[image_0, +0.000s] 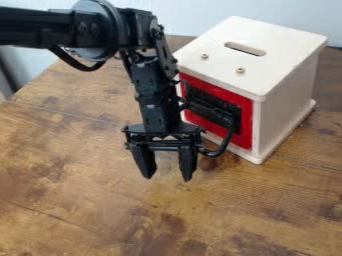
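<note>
My black gripper (164, 160) points straight down in the middle of the view, its two fingers apart with nothing between them, above the wooden table. Behind it and to the right stands a pale wooden box (281, 105) with a slot in its flat top and two small fittings in front of the slot. Its front carries a red panel (241, 139) with a black part (214, 105) on it, partly hidden by the arm and its cable.
The wooden table (94, 210) is bare in front of and to the left of the gripper. Its back edge runs behind the arm, with a white wall beyond.
</note>
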